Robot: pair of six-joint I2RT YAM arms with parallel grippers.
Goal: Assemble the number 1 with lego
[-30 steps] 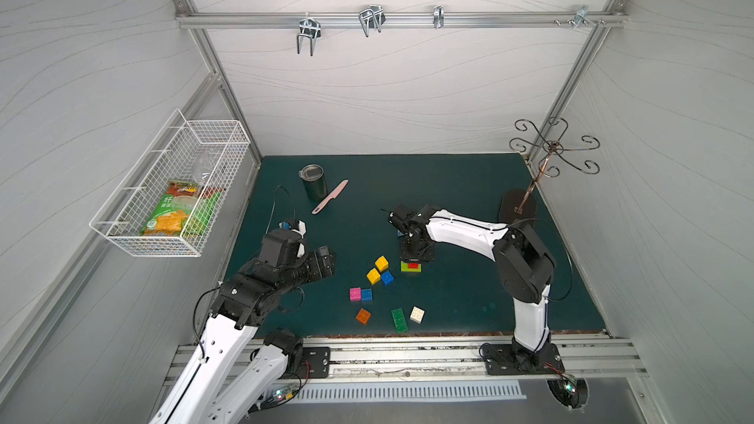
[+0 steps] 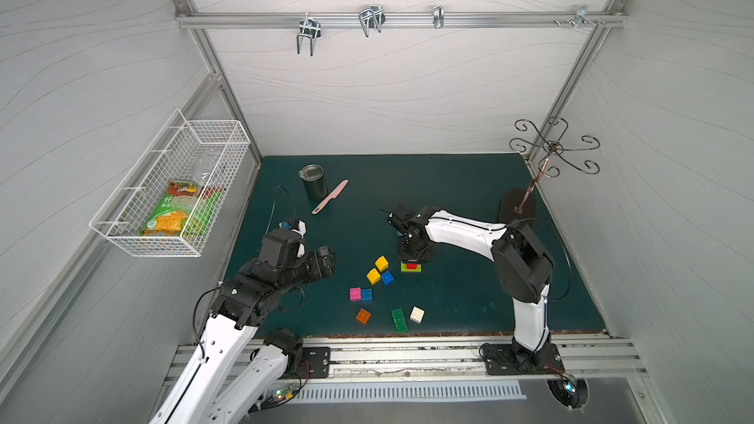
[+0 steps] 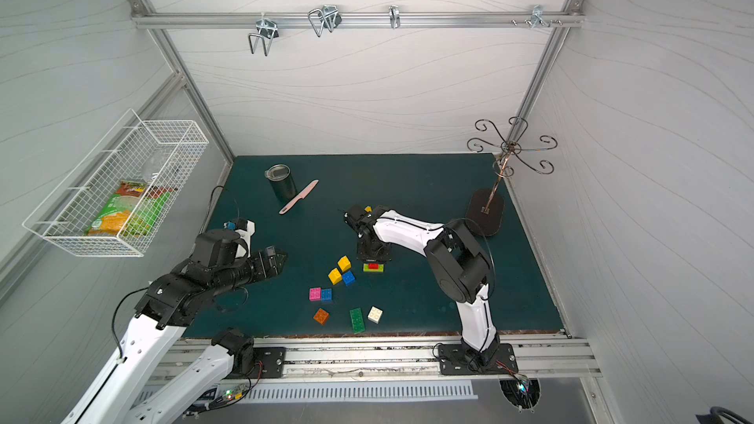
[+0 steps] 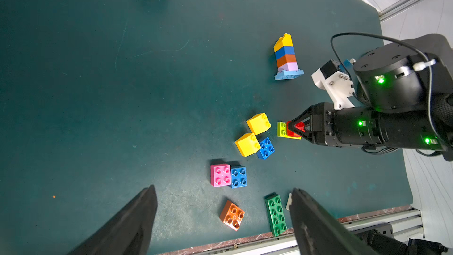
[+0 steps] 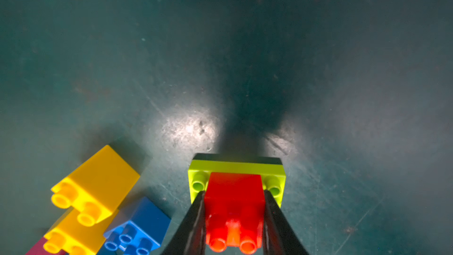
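In the right wrist view, a red brick (image 5: 234, 189) is between the fingers of my right gripper, which is shut on it. The brick sits over the middle of a lime-green plate (image 5: 236, 166), with a stud showing on each side; whether it is pressed fully down cannot be told. My left gripper hangs open and empty over the table's left side. A finished-looking tower (image 4: 285, 55) of yellow, blue, orange and pink on a light-blue base stands behind the right gripper.
Left of the plate lie two yellow bricks (image 4: 248, 144) and a blue brick (image 4: 265, 148). Nearer the front are a pink brick (image 4: 220, 175), an orange brick (image 4: 232, 215), a green brick (image 4: 276, 214) and a white brick (image 2: 417, 314). The table's left middle is clear.
My right gripper has shifted very slightly with the red brick over the lime-green plate. The left arm and the loose bricks have stayed where they were.
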